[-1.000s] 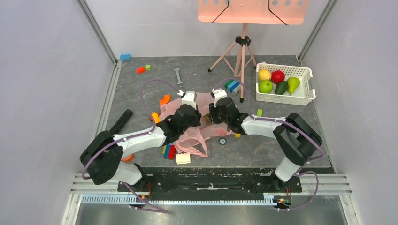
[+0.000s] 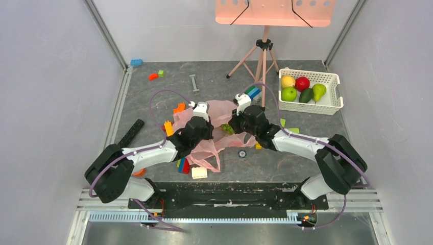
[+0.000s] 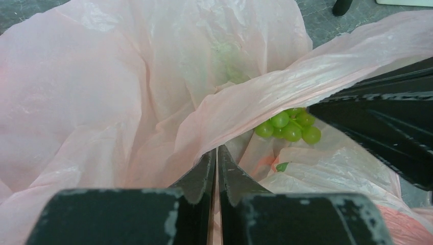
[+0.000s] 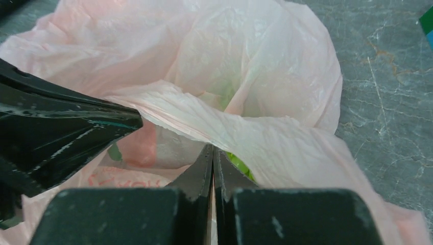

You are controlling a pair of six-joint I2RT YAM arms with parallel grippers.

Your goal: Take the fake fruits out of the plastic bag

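Observation:
The pale pink plastic bag [image 2: 207,148] lies mid-floor, its mouth spread between my two grippers. My left gripper is shut on the bag's rim, which runs from its fingertips toward the other gripper. My right gripper is shut, with the rim lying against its fingertips; whether film is pinched there is unclear. Green grapes show inside the bag, below the rim; only a sliver of green [image 4: 240,166] shows in the right wrist view. Folds of film hide the rest of the inside.
At the far right, a white basket [image 2: 311,107] holds several fruits. A pink tripod stand [image 2: 264,66] rises behind the bag. Toy bricks [image 2: 184,164], a black rod [image 2: 130,132] and a grey bolt [image 2: 194,83] lie around. A few small bricks and a toy wheel lie on the floor right of the bag.
My right gripper has shifted slightly right, and its elbow has swung outward and forward. The left gripper has moved a little left. More of the grapes shows between the two grippers.

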